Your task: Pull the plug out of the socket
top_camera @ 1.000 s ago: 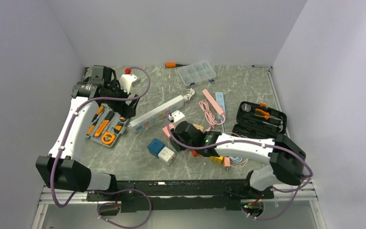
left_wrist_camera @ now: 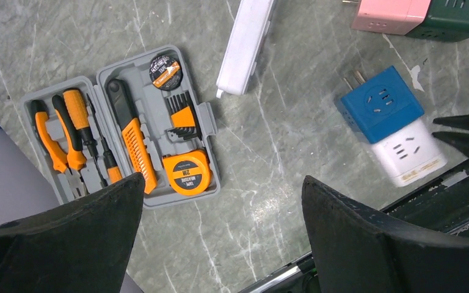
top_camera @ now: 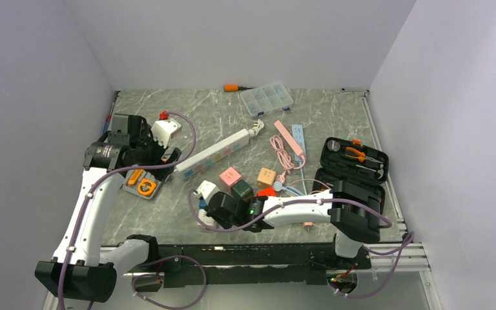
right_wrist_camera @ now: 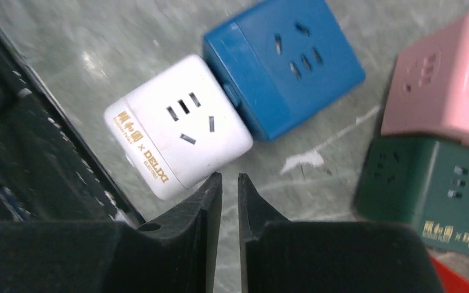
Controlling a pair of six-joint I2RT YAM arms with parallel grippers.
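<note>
A blue socket cube [left_wrist_camera: 381,105] and a white one [left_wrist_camera: 408,152] lie end to end near the table's front edge. Metal prongs [left_wrist_camera: 354,80] stick out of the blue cube's far side; how the two join is hidden. In the right wrist view, my right gripper has its fingertips close to the white cube [right_wrist_camera: 180,122], a narrow gap between them and nothing visible in it. The blue cube [right_wrist_camera: 284,61] sits beyond the white one. My left gripper is open and empty above the tabletop, left of the cubes.
Pink [right_wrist_camera: 436,79] and dark green [right_wrist_camera: 424,183] cubes stand to the right of the pair. A grey tool case [left_wrist_camera: 125,134] lies under the left arm, and a white power strip [top_camera: 213,154] stretches behind. Bare tabletop separates the tool case from the blue cube.
My right arm has swung left and toward the front, over the white cube, uncovering the pink and green cubes. The left arm has come farther left and slightly nearer the front.
</note>
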